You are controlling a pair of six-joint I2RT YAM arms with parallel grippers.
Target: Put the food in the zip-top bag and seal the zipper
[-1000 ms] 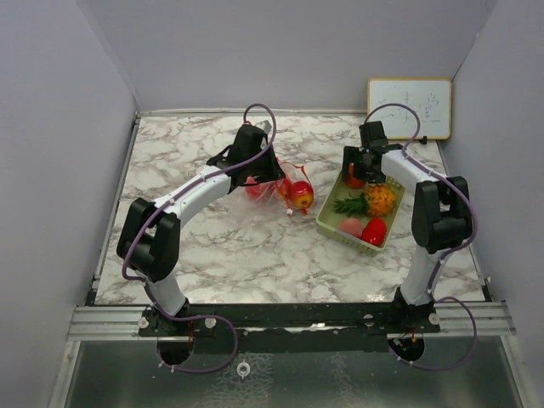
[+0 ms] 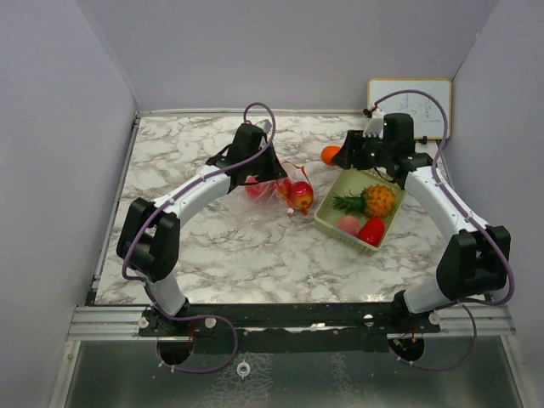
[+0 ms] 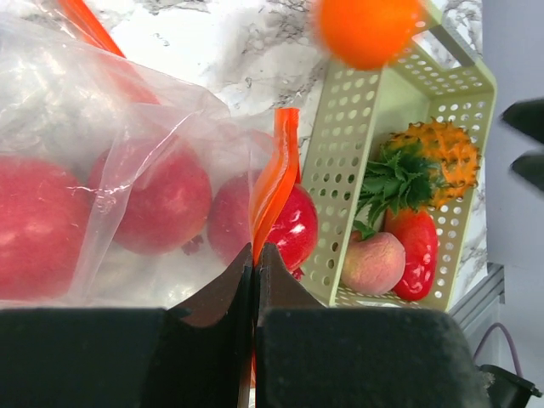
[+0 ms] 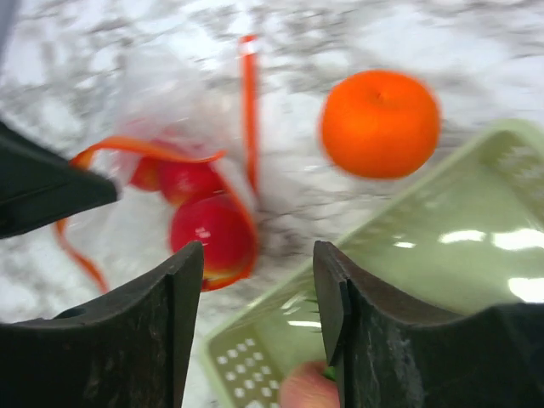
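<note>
The clear zip top bag (image 2: pixel 255 201) with an orange-red zipper edge (image 3: pixel 276 174) lies mid-table, holding several red fruits (image 3: pixel 161 200). My left gripper is shut on that edge, which runs down between its fingertips. An orange fruit (image 4: pixel 380 123) is outside the fingers of my right gripper, beyond its fingertips. In the left wrist view this orange (image 3: pixel 370 30) is blurred, well clear of the right fingers. From above, the orange (image 2: pixel 330 154) sits just beyond the basket's upper left corner. The right fingers stand apart with only empty space between them.
A pale green basket (image 2: pixel 340 240) right of the bag holds a pineapple (image 2: pixel 379 201), a peach-like fruit (image 2: pixel 348 224) and a red fruit (image 2: pixel 371 231). A whiteboard (image 2: pixel 410 106) stands at the back right. The table's left and front areas are clear.
My right gripper was around the orange over the basket. It has risen well up and to the left, and the orange has come out of it to the back left. The left arm is still.
</note>
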